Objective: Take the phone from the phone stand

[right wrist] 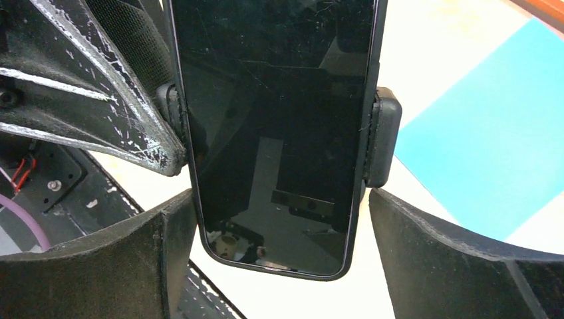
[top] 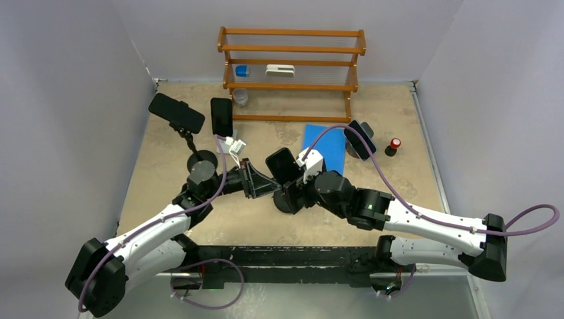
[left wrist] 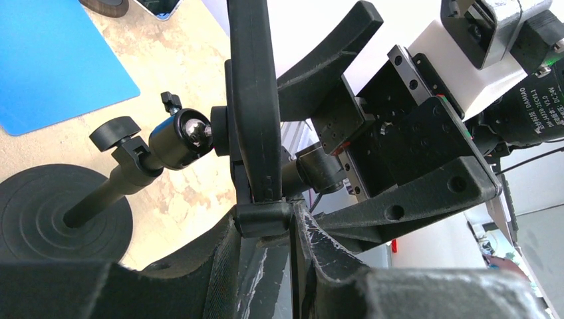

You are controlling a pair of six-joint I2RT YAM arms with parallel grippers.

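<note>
A black phone (top: 282,166) (right wrist: 273,133) stands upright in the clamp of a stand with a round base (left wrist: 46,219) and ball-head pole. In the left wrist view my left gripper has its fingertips around the clamp's lower part at the stand's head. In the right wrist view my right gripper straddles the phone's lower end, a finger at each side edge; whether both press on it is unclear. The clamp's side pad (right wrist: 384,136) sits against the phone's edge.
Other phones on stands are at back left (top: 176,113), back centre (top: 221,116) and right (top: 360,141). A blue mat (top: 336,149), a wooden rack (top: 292,86) and a red-capped bottle (top: 392,147) lie around them. The front table is mostly clear.
</note>
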